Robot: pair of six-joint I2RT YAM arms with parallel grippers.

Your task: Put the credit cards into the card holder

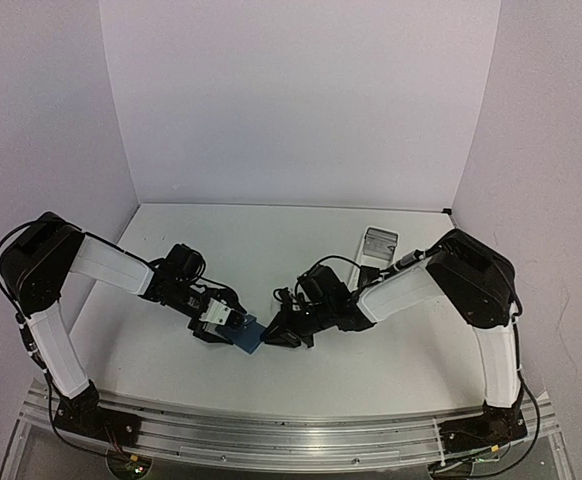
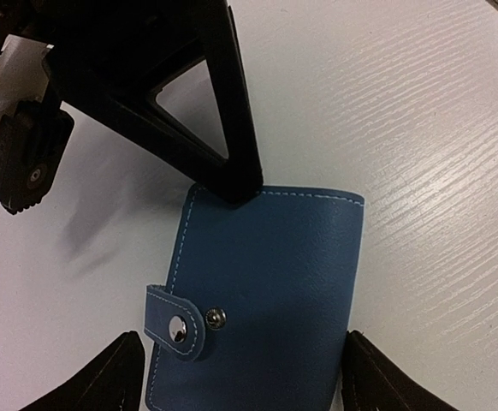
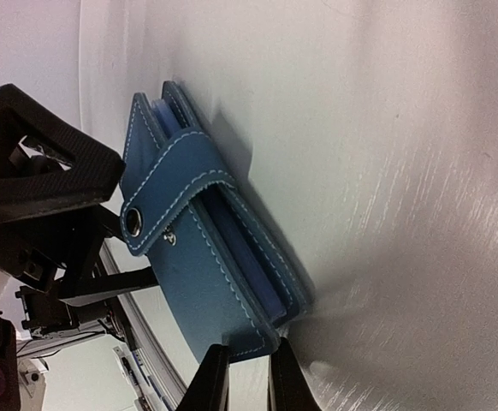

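Observation:
The blue card holder (image 1: 249, 336) lies on the table between my two grippers. Its buttoned strap (image 3: 180, 184) wraps over one edge, and thin translucent sleeves show between its covers in the right wrist view. My left gripper is open, one finger at either side of the holder, the right-hand finger (image 2: 364, 368) close against its edge. At the opposite end, my right gripper has its fingertips at a corner of the holder with a narrow gap between them; whether they touch the cover is unclear. No loose credit card can be made out.
A white tray with a grey compartment (image 1: 380, 242) stands at the back right, partly hidden by my right arm. The table (image 1: 221, 230) is otherwise clear behind and in front of the arms. A metal rail (image 1: 291, 440) runs along the front edge.

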